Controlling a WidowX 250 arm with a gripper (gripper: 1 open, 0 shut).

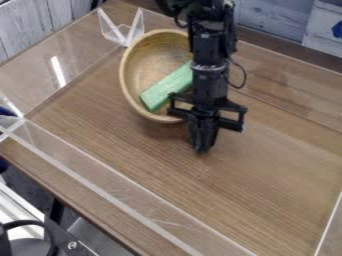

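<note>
My gripper (203,134) hangs in the middle of the camera view, its black body over the right part of a tan bowl (143,65) and its fingertips low, just below the bowl's lower right edge. Whether it is open or shut is hard to make out in the dark blur of the fingers. A green, elongated object (163,88) lies tilted inside the bowl, partly behind the arm.
The wooden table (160,190) is clear in front and to the right. A small white wire-like item (123,28) is at the back left. A white object (321,25) stands at the back right, and dark cables (34,240) lie at the front left.
</note>
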